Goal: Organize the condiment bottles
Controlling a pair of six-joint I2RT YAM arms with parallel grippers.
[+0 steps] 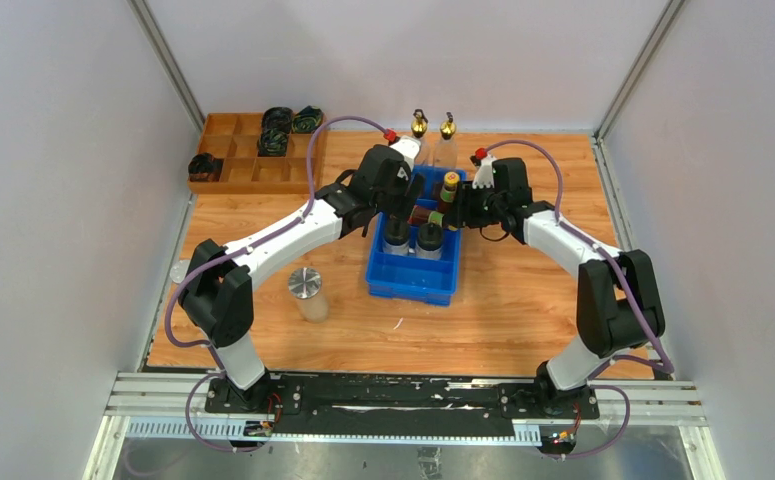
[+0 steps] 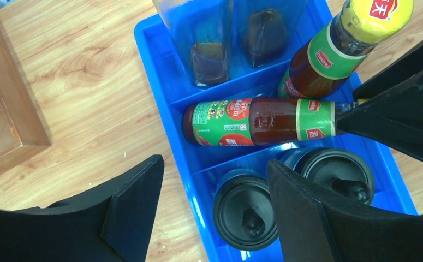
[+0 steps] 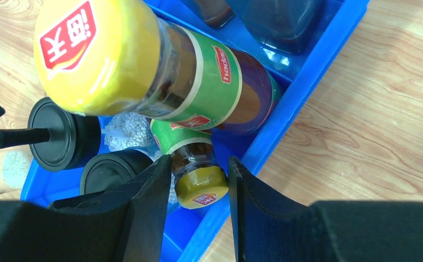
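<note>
A blue divided box [image 1: 409, 288] holds the bottles. In its middle compartment a green-labelled sauce bottle [image 2: 277, 123] lies on its side, its yellow cap [image 3: 201, 188] toward the right. My right gripper has its fingers on both sides of that cap; whether they press on it does not show clearly. A second yellow-capped bottle [image 2: 323, 60] stands upright, leaning, in the same compartment beside it. My left gripper is open above the box's left side, nothing between its fingers. Two black-lidded jars [image 1: 396, 234] [image 1: 430, 238] stand in the compartment in front.
Two glass bottles with gold tops [image 1: 419, 124] [image 1: 448, 126] stand in the box's back compartment. A jar with a metal lid [image 1: 306, 290] is on the table at left. A wooden tray [image 1: 225, 175] sits at the back left. The front of the table is mostly clear.
</note>
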